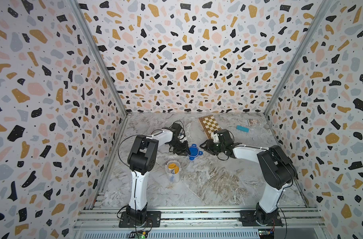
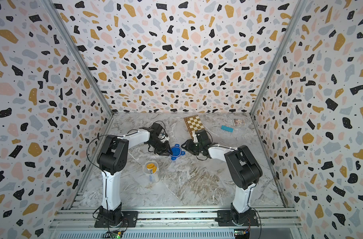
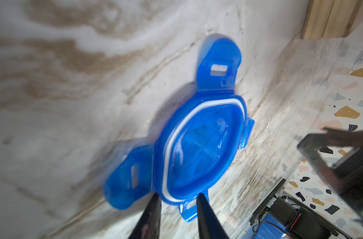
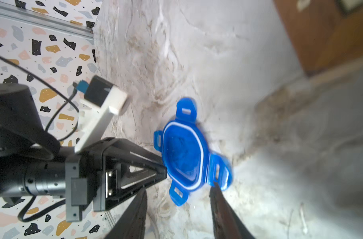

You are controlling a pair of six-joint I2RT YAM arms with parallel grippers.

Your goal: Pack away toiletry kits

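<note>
A blue lid [image 1: 193, 151] with a white seal ring and clip tabs is near the table's middle, between both grippers. My left gripper is at its near edge in the left wrist view, fingers close together around part of the rim and a tab, shut on the lid. Right of the lid, my right gripper is open, with a gap between its fingers and nothing held. A clear container [image 2: 146, 172] stands in front of the left arm with orange items [image 2: 151, 166] and something white inside; its finer contents are too small to tell.
Behind the right gripper lies a checkered board [image 1: 210, 124], partly covered by it. Farther right are a light-blue box [image 1: 242, 128] and a card-like pack [image 1: 253, 121]. The front middle and front right of the table are bare marble.
</note>
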